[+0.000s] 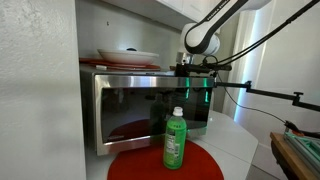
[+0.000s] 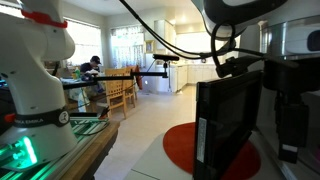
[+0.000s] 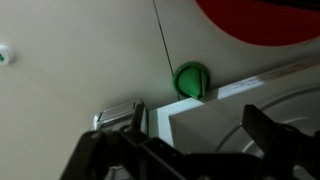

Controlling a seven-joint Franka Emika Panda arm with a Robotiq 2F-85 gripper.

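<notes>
My gripper [image 1: 188, 68] is at the top right of the silver microwave [image 1: 125, 112], partly hidden in exterior view 1. In the wrist view its two dark fingers [image 3: 98, 152] stand apart, with nothing seen held between them. A green bottle [image 1: 175, 140] with a white cap stands upright on the round red mat [image 1: 125, 165]. Exterior view 2 shows a dark upright panel [image 2: 225, 120] in front of that mat. A round green thing [image 3: 190, 80] lies ahead of the fingers in the wrist view; I cannot tell what it is.
On top of the microwave rests a white bowl [image 1: 130, 57]. A wooden table edge [image 1: 297, 155] borders the right side. The white counter [image 1: 225, 150] right of the bottle is clear. Cables loop from the arm [image 1: 203, 38].
</notes>
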